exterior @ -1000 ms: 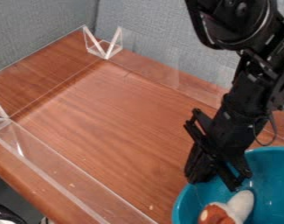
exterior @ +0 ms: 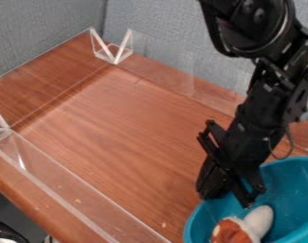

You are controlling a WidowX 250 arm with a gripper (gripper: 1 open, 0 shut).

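My black gripper [exterior: 227, 180] reaches down from the upper right into a teal bin [exterior: 296, 185] at the bottom right, its tip at the bin's far left rim. It looks shut, with nothing visible between its fingers, though the tips are partly dark and hard to make out. Below it in the bin lies an orange-and-white object [exterior: 241, 227], apart from the fingertips and cut off by the frame's bottom edge.
A bare wooden tabletop [exterior: 112, 133] fills the middle and left, with clear plastic edging along its sides. A clear bracket [exterior: 113, 49] stands at the back left corner. Grey padded walls surround the back.
The gripper has shifted very slightly to the left and up. The orange-and-white object and bin look nearly unchanged.
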